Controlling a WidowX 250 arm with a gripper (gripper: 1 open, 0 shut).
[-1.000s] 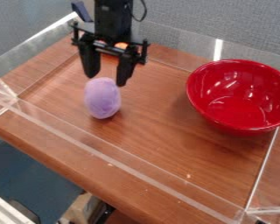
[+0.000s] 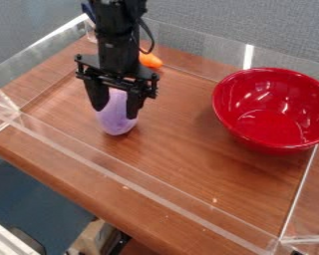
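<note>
My black gripper (image 2: 119, 92) hangs over a purple oval object (image 2: 117, 118) on the wooden table, its fingers apart and low around the object's upper part, partly hiding it. Whether the fingers touch it is unclear. A red bowl (image 2: 275, 105) stands to the right. A small orange object (image 2: 152, 60) lies behind the gripper.
Clear plastic walls (image 2: 249, 57) edge the wooden table (image 2: 175, 179). The middle and front of the table are bare. Below the front-left edge are a dark floor and some pale items.
The gripper has come down over the purple object and turned, now covering more of its top. The orange object shows more clearly. The bowl is unchanged.
</note>
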